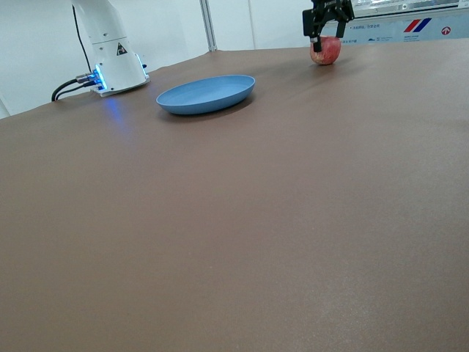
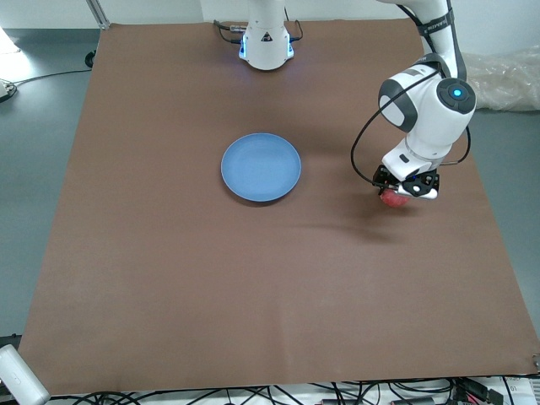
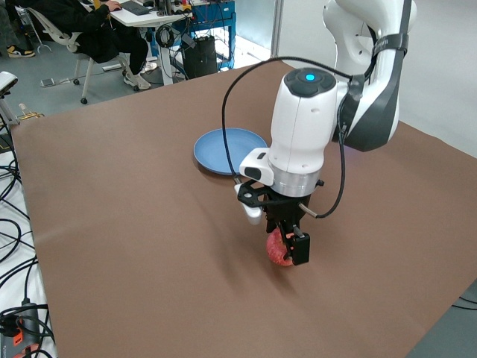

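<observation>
A red apple [image 1: 328, 53] rests on the brown table, right of a blue plate [image 2: 261, 166] in the left view. My gripper [image 1: 330, 40] is down around the top of the apple, its black fingers partly in front of it in the top view and in the right view [image 3: 287, 246]. The frames do not clearly show whether the fingers grip the apple or only straddle it. In the left view the apple [image 2: 393, 199] is mostly hidden under the gripper's housing.
The brown tabletop [image 2: 253, 295] is otherwise clear. A white robot base [image 2: 266, 38] stands at the back edge in the left view. Cables and equipment line the near edge, and a person sits at a desk beyond the table in the right view.
</observation>
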